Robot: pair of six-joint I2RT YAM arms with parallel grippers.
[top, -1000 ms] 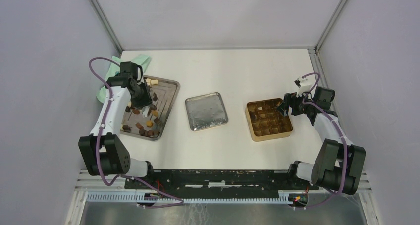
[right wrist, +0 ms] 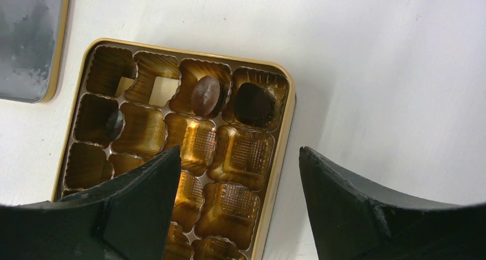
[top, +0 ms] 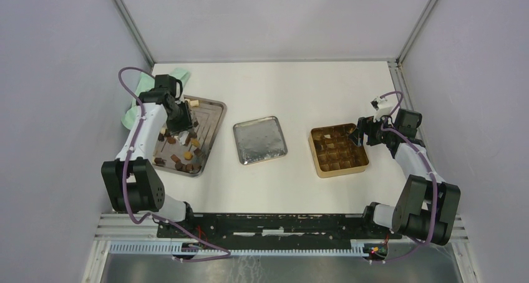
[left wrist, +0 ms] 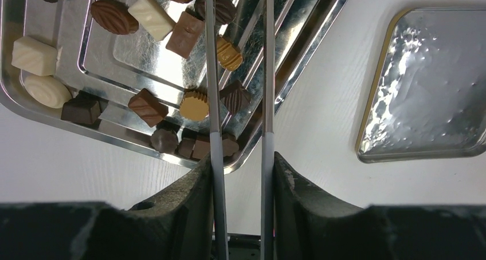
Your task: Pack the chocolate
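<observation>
Assorted chocolates, dark, milk, white and caramel, lie scattered on the large metal tray (top: pixel 213 121) at left. My left gripper (top: pixel 184 124) is low over that tray, holding long metal tongs; in its wrist view the tongs run past the top edge, so their tips and anything between them are hidden. At right, the gold box (top: pixel 339 170) has a compartment insert, mostly empty, with an oval brown chocolate (right wrist: pixel 206 95) and a few other pieces in the far rows. My right gripper stands open over the box's side, nothing seen between its fingers.
An empty smaller metal tray (top: pixel 259 139) lies mid-table. A mint cloth (top: pixel 176 75) is under the large tray's back left. The table is clear behind and in front of the small tray.
My left arm has shifted slightly toward the back and right over the chocolate tray. The right arm has not moved.
</observation>
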